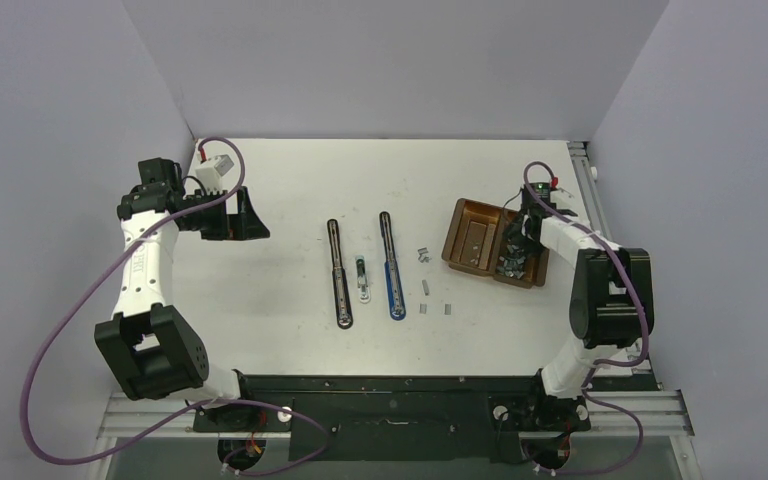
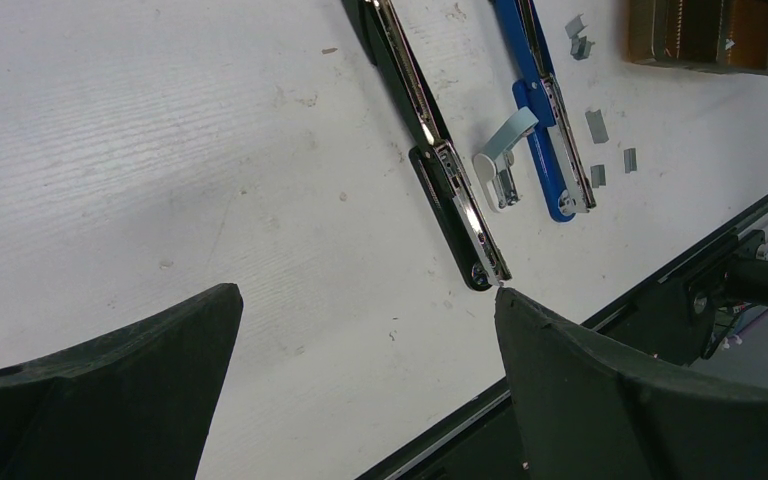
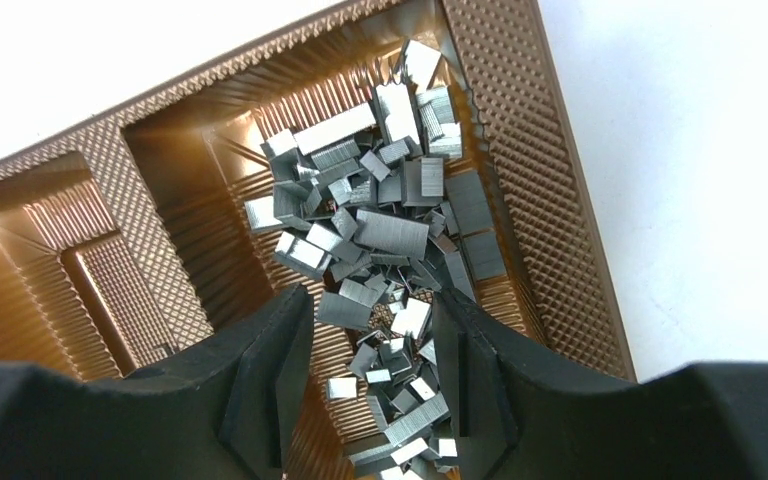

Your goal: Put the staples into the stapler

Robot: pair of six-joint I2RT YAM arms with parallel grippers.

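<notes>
A black stapler (image 1: 340, 280), a small silver stapler (image 1: 363, 278) and a blue stapler (image 1: 393, 270) lie mid-table, with loose staple strips (image 1: 425, 287) to their right. The brown divided box (image 1: 453, 235) holds a pile of staple strips (image 3: 390, 232) in its right compartment. My right gripper is over that pile, fingers open, with staples visible between and beneath them. My left gripper (image 1: 243, 220) hangs at the table's left, open and empty, its wide black fingers showing in the left wrist view.
The table's back and front-left areas are clear. Walls bound the workspace at left, back and right. The box's left compartment (image 3: 0, 310) shows mostly bare.
</notes>
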